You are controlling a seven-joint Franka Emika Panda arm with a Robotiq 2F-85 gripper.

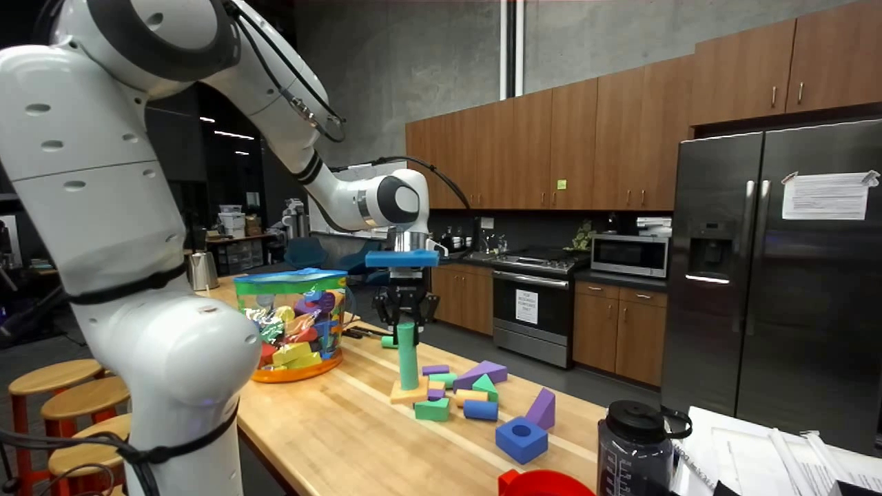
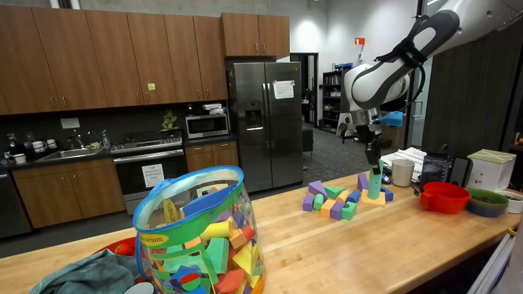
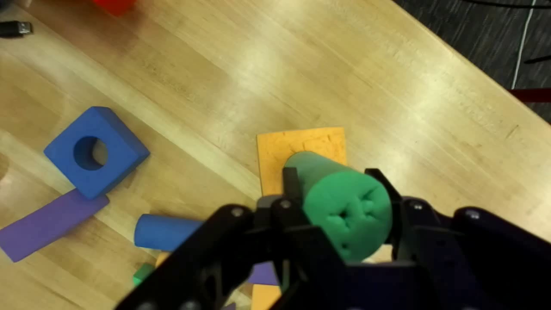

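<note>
My gripper (image 1: 406, 327) is shut on the upper part of a tall green cylinder (image 1: 407, 362). Seen from the wrist view, the round green top (image 3: 347, 214) sits between the dark fingers. At the cylinder's lower end is a flat orange square block (image 3: 276, 150), which also shows in exterior view 2 as an orange base (image 2: 366, 200). Whether the cylinder goes into that block or only stands on it is hidden, and I cannot tell if the block touches the table.
Several loose blocks lie close by, among them a blue block with a hole (image 1: 521, 441), a blue cylinder (image 1: 480, 410) and a green arch (image 1: 431, 410). A clear bag of blocks (image 1: 291, 318) stands at the table's left. Bare wood (image 2: 338, 250) lies in front of the group.
</note>
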